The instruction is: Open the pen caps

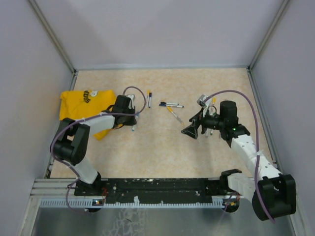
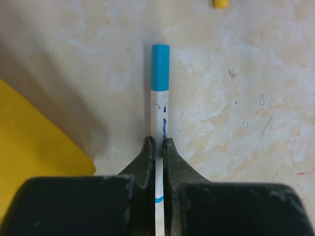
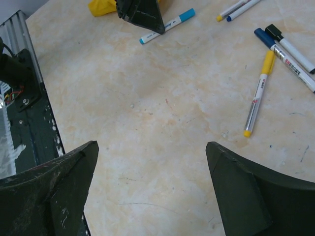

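A white marker with a light-blue cap [image 2: 160, 69] is pinched along its white barrel by my left gripper, whose fingers are closed together around it. The capped end points away from the gripper, and the cap is on. In the right wrist view that blue marker [image 3: 184, 16] shows beside the dark left fingers. My right gripper stands wide open with only bare table between its fingers. Other capped markers lie on the table: a yellow-capped one [image 1: 174, 115], a dark-blue-capped one [image 3: 295, 67] and a black-capped one [image 3: 298, 54].
A yellow cloth [image 1: 81, 104] lies crumpled at the left, close to the left gripper. Two markers [image 1: 148, 100] lie side by side at the back, and several more [image 1: 209, 129] lie partly under the right arm. The table's middle front is clear.
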